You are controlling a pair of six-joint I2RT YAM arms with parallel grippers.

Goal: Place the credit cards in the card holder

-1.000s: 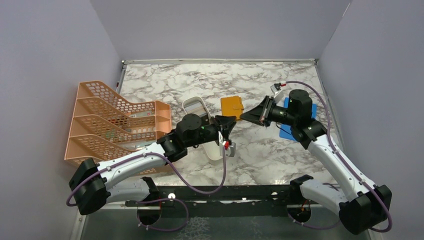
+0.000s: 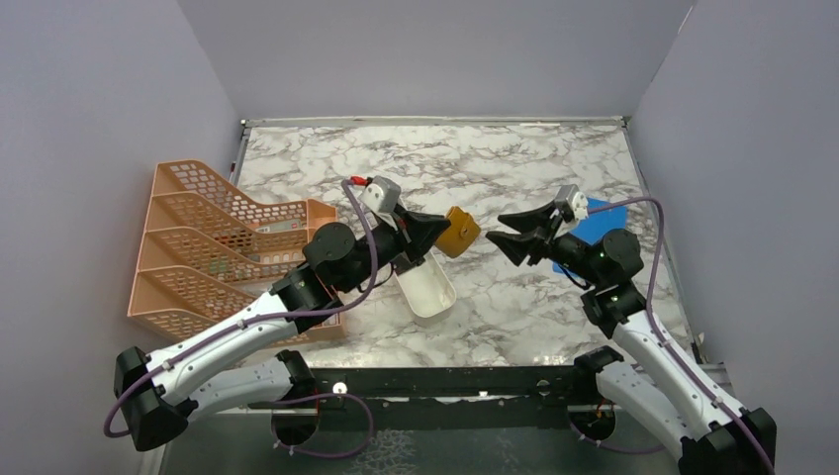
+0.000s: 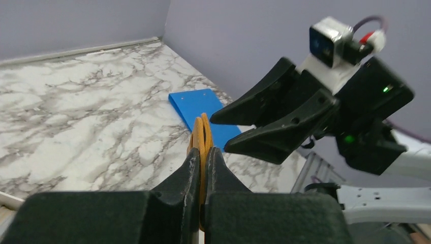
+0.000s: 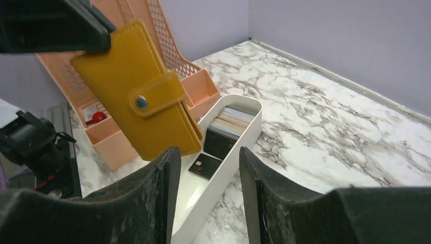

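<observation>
The mustard-yellow card holder (image 2: 458, 233) is held off the table, my left gripper (image 2: 442, 224) shut on one end. In the right wrist view the flap strap of the card holder (image 4: 157, 95) with its round snap faces me; its body tilts. Seen edge-on in the left wrist view, the card holder (image 3: 201, 133) is thin between the left fingertips. My right gripper (image 2: 495, 228) points toward it from the right, fingers apart and empty, not touching it. Several cards (image 4: 235, 119) stand stacked in the white bin (image 4: 249, 137), with a dark card (image 4: 205, 165) lying in front of them.
An orange perforated rack (image 2: 213, 247) with compartments fills the left side. A blue folder-like item (image 2: 597, 226) lies at the right, partly behind my right arm. The marble table (image 2: 495, 158) is clear at the back and middle.
My left wrist has rolled, turning the card holder from flat-on to edge-on to tilted, its strap now toward the right arm. The right gripper has rotated and its fingers have spread.
</observation>
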